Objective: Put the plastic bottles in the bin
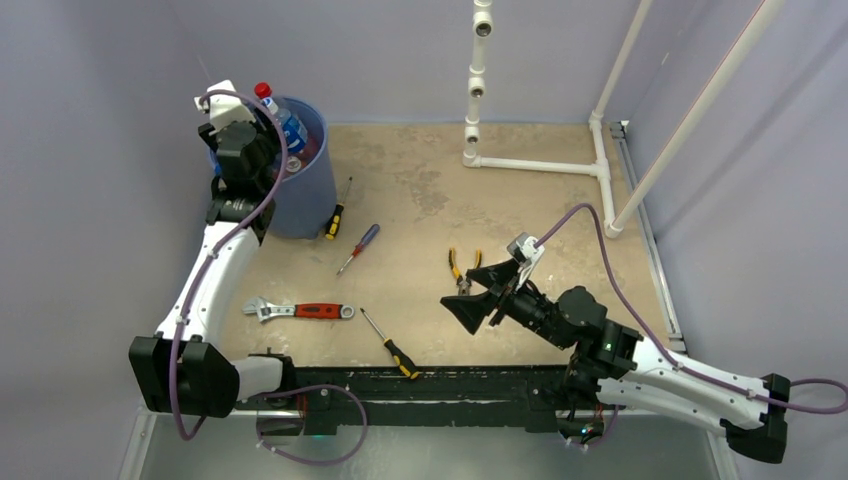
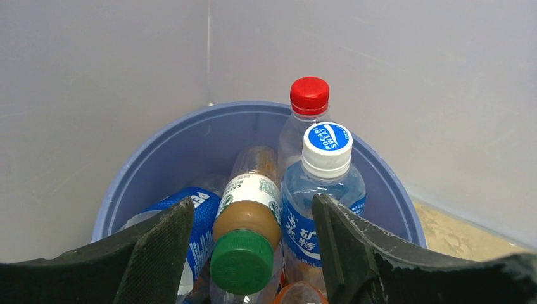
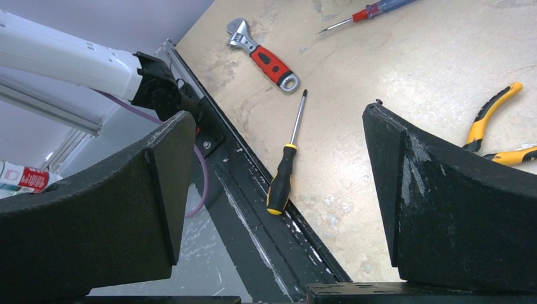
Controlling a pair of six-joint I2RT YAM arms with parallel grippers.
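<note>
The blue bin point(image 1: 305, 200) at the back left holds several plastic bottles: a green-capped one point(image 2: 242, 259) lying with brown contents, upright ones with a white cap point(image 2: 326, 149) and a red cap point(image 2: 309, 95), and a blue-labelled one point(image 2: 199, 215). My left gripper is over the bin, its fingers apart above the green-capped bottle, holding nothing that shows. My right gripper hangs open above the front right of the table, nothing between its fingers.
On the table point(image 1: 400, 200) lie a wrench point(image 1: 300, 311), several screwdrivers point(image 1: 398, 352) and yellow pliers point(image 1: 455, 262). White pipes point(image 1: 535, 163) stand at the back right. The middle-back of the table is clear.
</note>
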